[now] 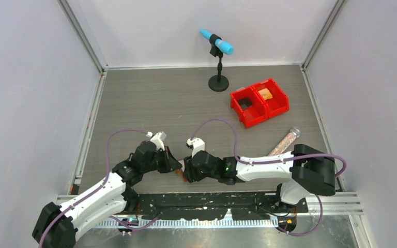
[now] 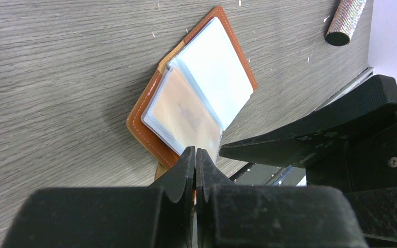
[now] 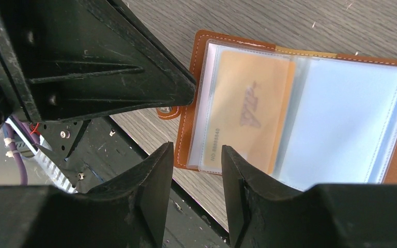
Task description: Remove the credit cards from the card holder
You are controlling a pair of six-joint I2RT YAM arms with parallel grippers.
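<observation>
The brown leather card holder (image 3: pixel 310 51) lies open on the table, with clear sleeves inside. Through one sleeve shows a tan card (image 3: pixel 250 103); the other sleeve (image 2: pixel 217 67) looks white. My left gripper is shut at the holder's near edge, and no card shows between its fingers. In the right wrist view, my right gripper stands partly open near the tan card's end, its fingertips apart with nothing gripped. From above, both grippers largely cover the holder.
A red two-part bin (image 1: pixel 258 103) stands at the back right, a tan item in one compartment and something dark in the other. A glittery tube (image 1: pixel 285 141) lies at the right. Behind stands a blue microphone (image 1: pixel 217 41) on a black stand. The table's left and middle are clear.
</observation>
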